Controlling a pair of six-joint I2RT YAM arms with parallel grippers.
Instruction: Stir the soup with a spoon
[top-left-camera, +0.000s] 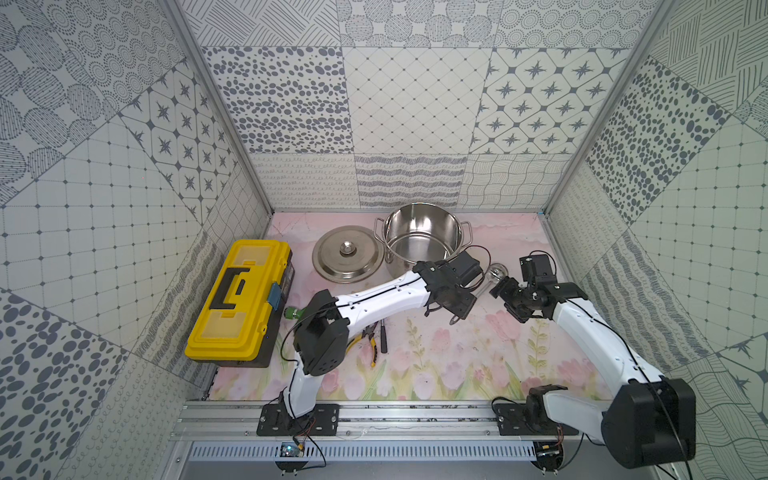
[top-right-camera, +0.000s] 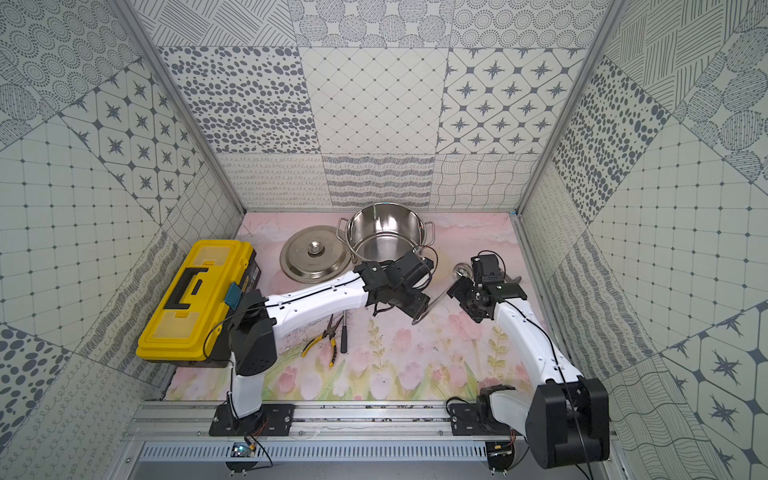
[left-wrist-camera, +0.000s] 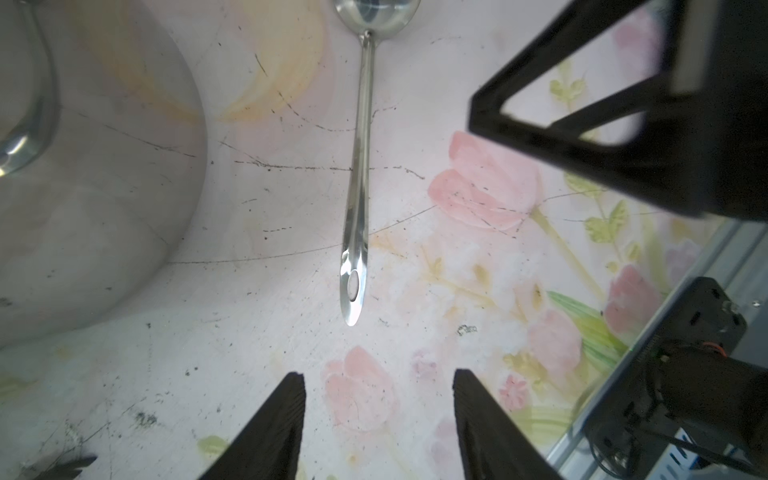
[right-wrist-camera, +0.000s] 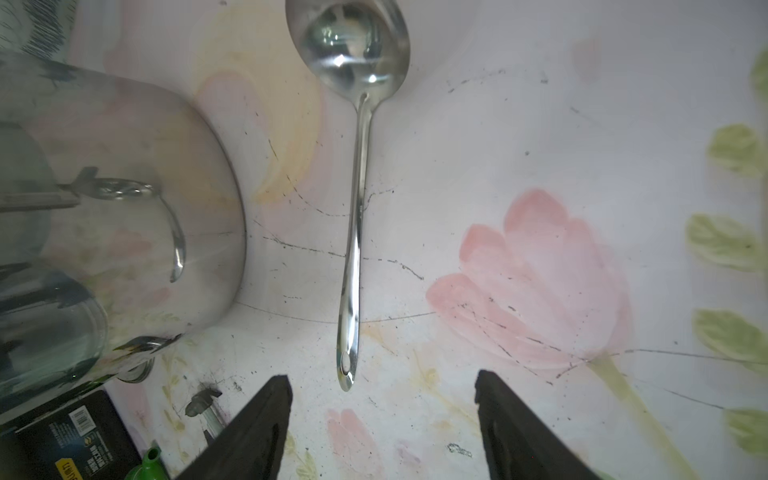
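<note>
A steel ladle (top-right-camera: 461, 270) lies flat on the table, bowl toward the back right; its handle (left-wrist-camera: 361, 160) slants to the front left. The left wrist view has the tip of that handle ahead of my left gripper, which is open and empty. My right gripper is open too, its fingers apart around bare tabletop, with the ladle's handle (right-wrist-camera: 353, 240) beyond them. Left of the ladle stands a steel pot (top-left-camera: 421, 240) without its lid; its visible inside looks empty. From above, my left arm hides part of the pot's front.
The pot's lid (top-left-camera: 347, 253) lies left of it. A yellow toolbox (top-left-camera: 240, 300) fills the left side. Pliers (top-right-camera: 326, 340) and a black-handled tool (top-right-camera: 344, 336) lie near the front. Open tabletop (top-right-camera: 408, 360) stretches across the front centre.
</note>
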